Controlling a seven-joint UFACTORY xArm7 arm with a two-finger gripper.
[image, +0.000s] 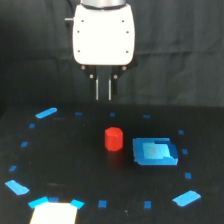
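Note:
A red block (114, 139) with a roughly six-sided outline sits near the middle of the dark table. To its right, and apart from it, is a blue square tray (138, 156) with a lighter blue inside. High above the table, near the top of the view, hangs my gripper (104, 97), its two thin fingers pointing down. A clear gap shows between them, with nothing in it. In the picture the fingertips are above and slightly left of the red block.
A pale box-like object (54, 214) is cut off by the bottom edge at left, with blue tape around it. Blue strips, such as one at right (186, 198), and several small blue marks dot the table. Bare table surrounds the red block.

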